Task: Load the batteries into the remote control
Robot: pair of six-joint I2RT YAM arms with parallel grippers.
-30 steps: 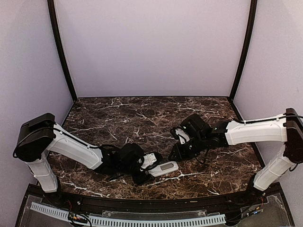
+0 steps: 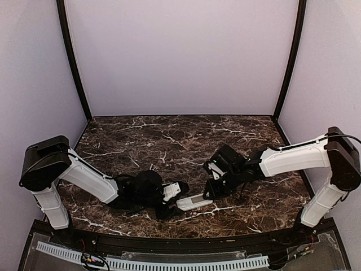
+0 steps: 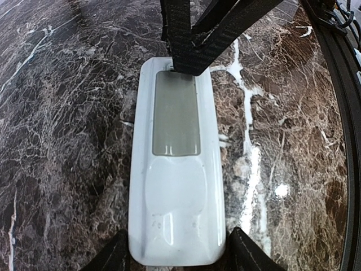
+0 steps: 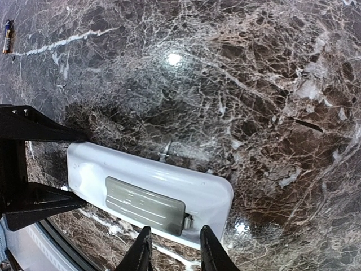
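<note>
The white remote control [image 2: 194, 202] lies on the marbled table with its grey panel [image 3: 176, 116] facing up. In the right wrist view a small metal piece [image 4: 188, 221] shows beside one end of that panel. My left gripper has a finger on either side of the remote's near end, seemingly touching both edges; whether it grips cannot be told. Over the other end stands my right gripper, its fingers part open with nothing visible between them. A small battery [image 4: 8, 36] lies apart at the upper left of the right wrist view.
Bare marbled table [image 2: 180, 135] stretches behind the arms. The dark table edge [image 2: 180, 238] runs close in front of the remote. Both grippers are close together around the remote.
My left gripper has drawn back slightly to the left, toward the remote's end. The right gripper has shifted a little left and down over the other end. The remote has hardly moved.
</note>
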